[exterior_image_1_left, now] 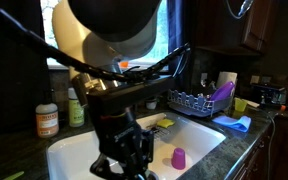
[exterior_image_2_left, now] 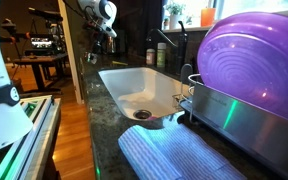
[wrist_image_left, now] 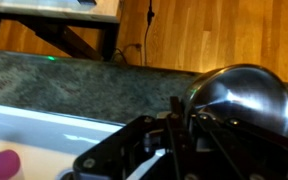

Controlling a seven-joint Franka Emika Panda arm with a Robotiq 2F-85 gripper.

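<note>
A shiny round metal bowl (wrist_image_left: 246,92) shows at the right of the wrist view. Its near edge meets the dark fingers of my gripper, which is shut on it; the exact grip is partly hidden. In exterior view 1 my gripper (exterior_image_1_left: 126,150) points down over the left part of the white sink (exterior_image_1_left: 79,155). A pink cup (exterior_image_1_left: 178,158) stands in the sink, to the right of my gripper. It also shows at the left edge of the wrist view.
The dark counter edge (wrist_image_left: 94,88) passes below the bowl, with wooden floor (wrist_image_left: 184,40) beyond. Soap bottles (exterior_image_1_left: 47,121) stand behind the sink. A dish rack (exterior_image_1_left: 199,104) and a blue cloth (exterior_image_1_left: 232,123) lie to the right; a yellow sponge (exterior_image_1_left: 165,122) is at the sink's back.
</note>
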